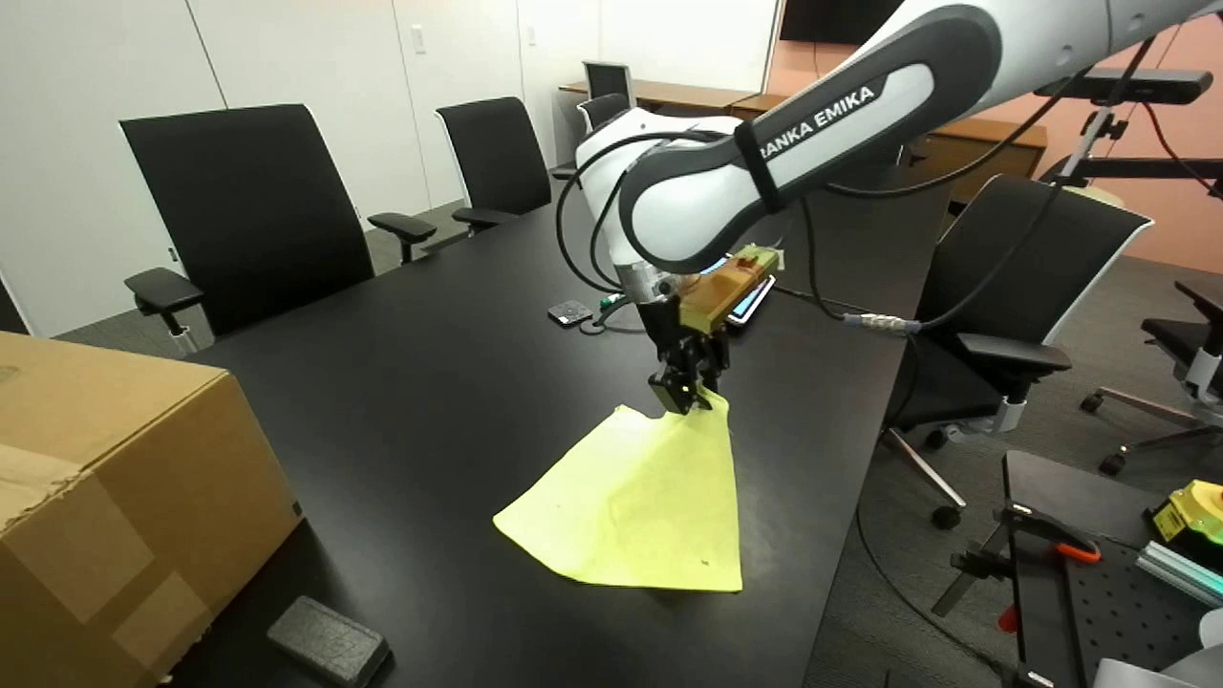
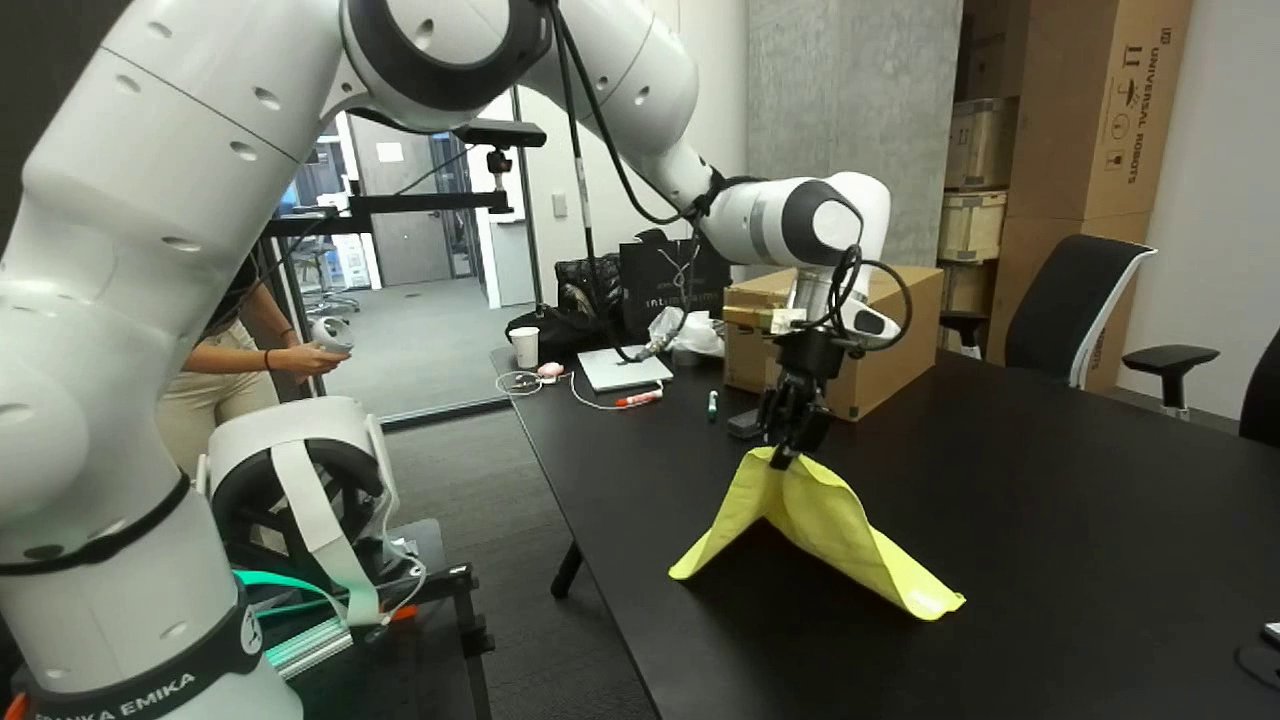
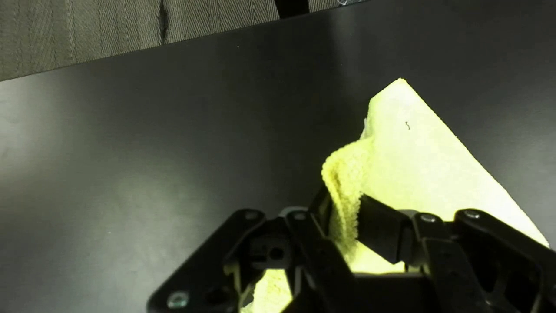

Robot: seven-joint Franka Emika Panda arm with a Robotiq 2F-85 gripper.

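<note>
A yellow cloth [image 1: 642,505] lies partly on the dark table, with one part lifted by my gripper [image 1: 695,401]. In exterior view 2 the raised cloth [image 2: 828,510] forms a tent, its peak at the gripper [image 2: 782,461] and its lower edges on the tabletop. From the wrist, a fold of the cloth [image 3: 346,172] is pinched between the black fingers of the gripper, shut on it. Beyond the fingers the cloth spreads flat toward the right.
On the table [image 1: 447,378] stand a cardboard box [image 1: 149,516] and a dark eraser-like block [image 1: 329,640]. A small black device [image 1: 569,313] and a tablet [image 1: 751,300] lie farther back. Bare tabletop stretches left of the cloth.
</note>
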